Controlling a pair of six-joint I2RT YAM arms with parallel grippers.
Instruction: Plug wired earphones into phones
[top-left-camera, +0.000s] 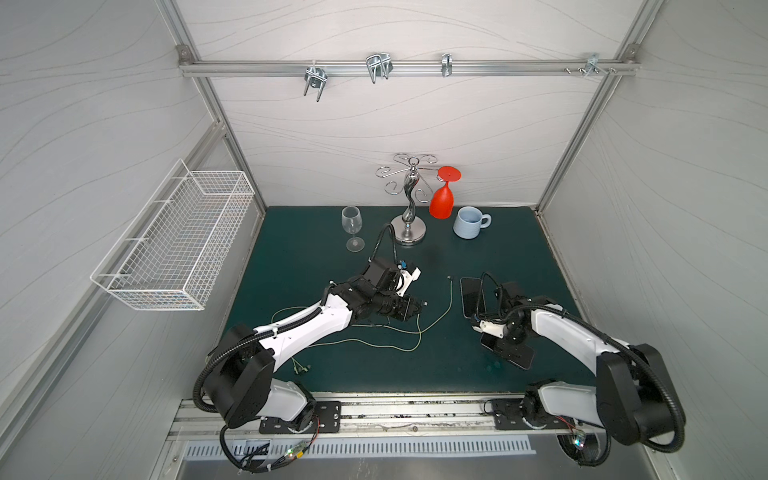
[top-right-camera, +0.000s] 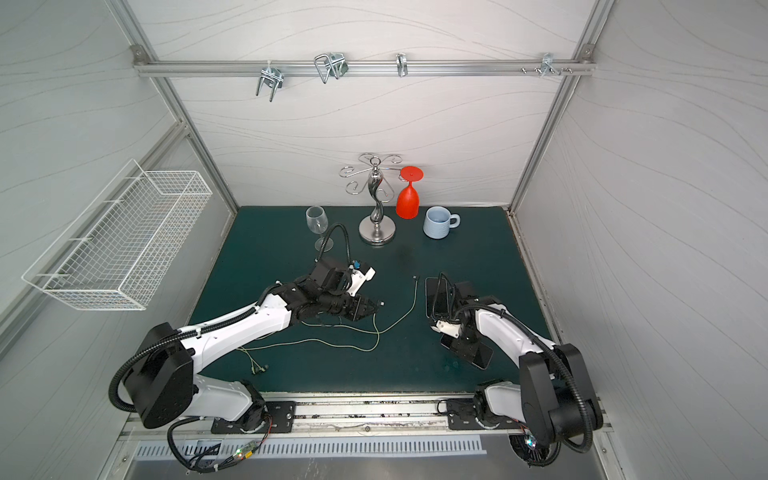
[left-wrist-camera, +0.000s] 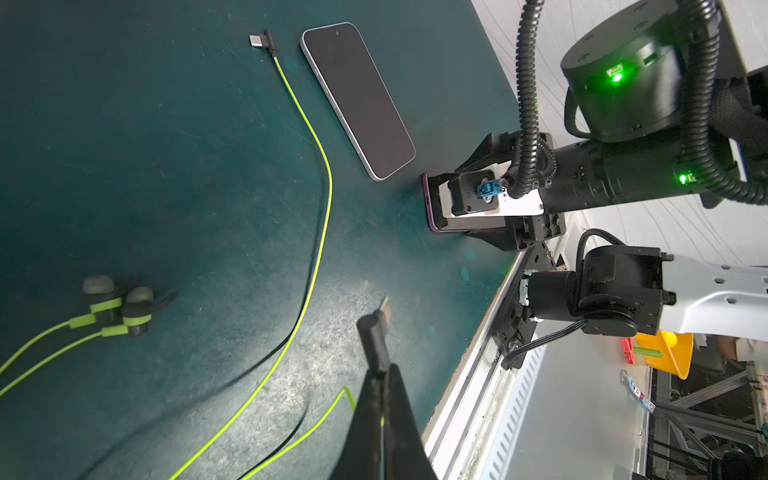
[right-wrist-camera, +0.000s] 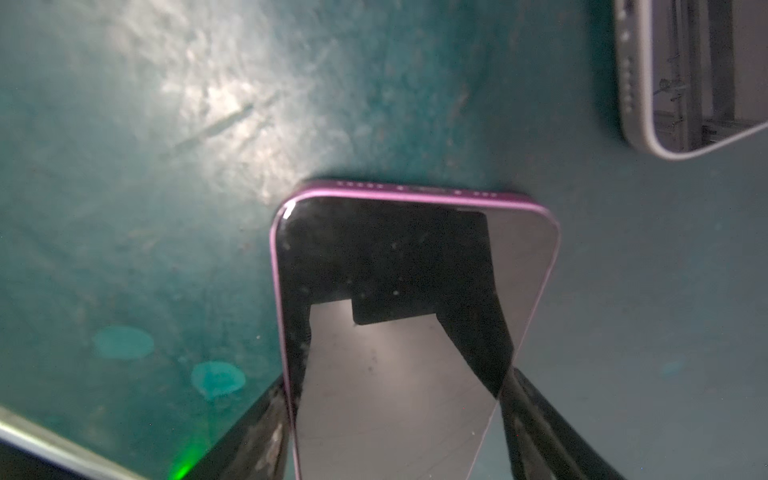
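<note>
A pink-rimmed phone (right-wrist-camera: 400, 264) lies at the front right, with my right gripper over it, fingers part open at its two long sides; whether they press on it cannot be told. A silver phone (left-wrist-camera: 357, 100) lies behind it. My left gripper is shut over the table's middle, a small connector at its tips with a green cable below. Another cable end (left-wrist-camera: 264, 41) lies beside the silver phone. The earbuds (left-wrist-camera: 120, 308) lie on the table.
A wine glass (top-left-camera: 352, 220), metal stand (top-left-camera: 409, 232) and blue mug (top-left-camera: 468, 226) stand along the back, and a red goblet hangs upside down from the metal stand. A wire basket (top-left-camera: 172, 248) hangs at left.
</note>
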